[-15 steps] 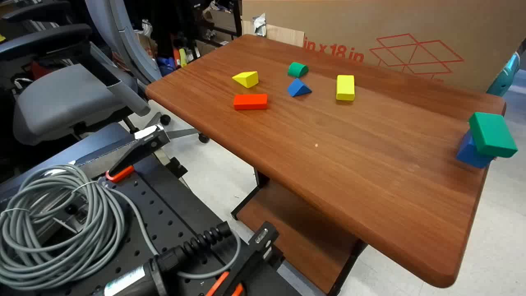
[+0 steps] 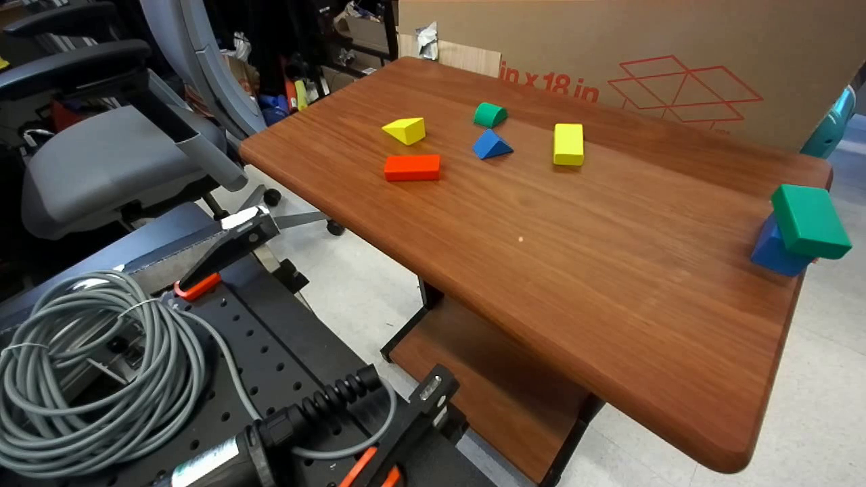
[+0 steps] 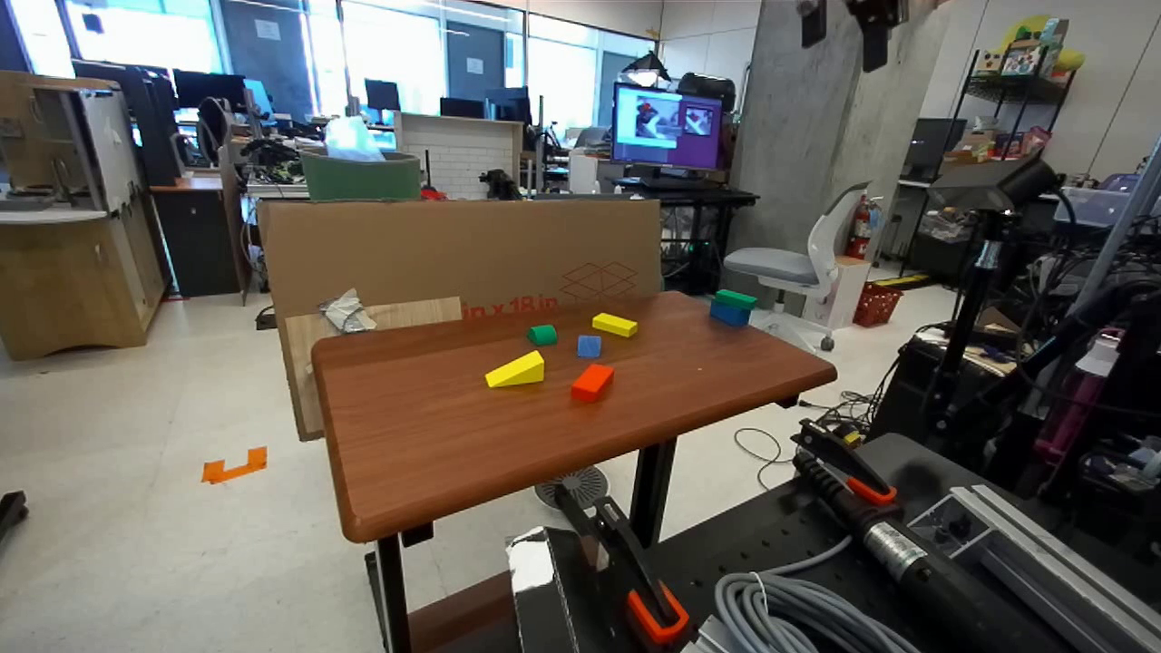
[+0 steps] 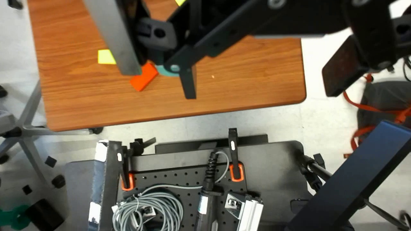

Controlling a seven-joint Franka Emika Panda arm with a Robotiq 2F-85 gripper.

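Observation:
On the brown table (image 2: 617, 268) lie several loose blocks. A red block (image 2: 412, 168) is nearest the front. Behind it sit a yellow wedge (image 2: 406, 130), a blue triangular block (image 2: 492, 145), a green rounded block (image 2: 490, 114) and an upright-looking yellow block (image 2: 568, 145). By the right edge, a green block (image 2: 812, 220) rests tilted or offset on a blue block (image 2: 775, 247). High above the table, at the top of exterior view 2, my gripper (image 3: 843, 42) hangs open and empty, well away from every block. Its dark parts partly hide the blocks in the wrist view.
A cardboard sheet (image 3: 435, 245) stands behind the table. In front is a black perforated cart (image 2: 268, 341) with coiled grey cable (image 2: 97, 373) and orange-handled clamps. The table's middle and front right are clear.

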